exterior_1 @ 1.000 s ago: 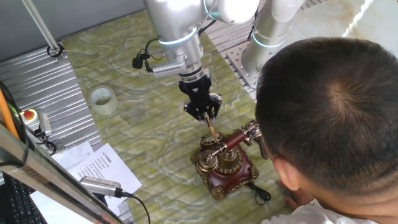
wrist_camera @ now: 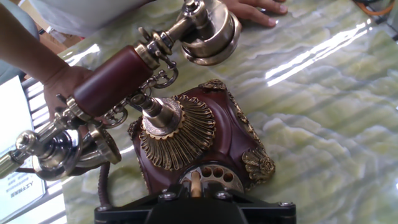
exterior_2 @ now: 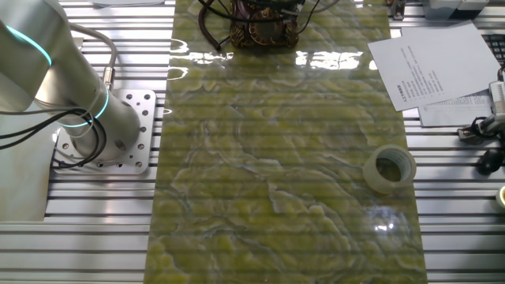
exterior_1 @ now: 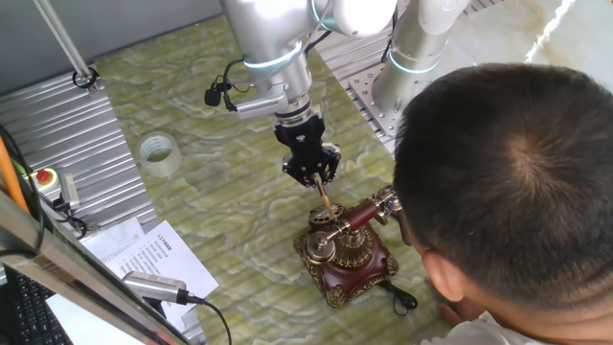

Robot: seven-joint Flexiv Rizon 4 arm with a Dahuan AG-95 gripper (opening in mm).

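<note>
A dark red and brass antique-style telephone [exterior_1: 350,276] stands on the green marbled mat, its handset [exterior_1: 362,215] resting across the cradle. My gripper [exterior_1: 320,179] is shut on a thin wooden stick [exterior_1: 327,199] that slants down towards the phone's rotary dial [exterior_1: 324,217]. In the wrist view, the stick [wrist_camera: 196,184] stands upright between the fingers, in front of the dial [wrist_camera: 219,175] with its round finger holes. Whether its tip sits inside a hole cannot be made out. Only the lower part of the phone [exterior_2: 264,31] shows at the top of exterior view 2.
A person's head [exterior_1: 512,182] leans close at the right, with a hand [wrist_camera: 65,87] beside the phone. A tape roll [exterior_1: 160,155] lies on the mat [exterior_1: 225,206]. Papers [exterior_1: 163,259] and a camera [exterior_1: 156,286] are at the left. The mat's middle is clear.
The person's head has shifted very slightly. My arm, the stick and the phone look unmoved.
</note>
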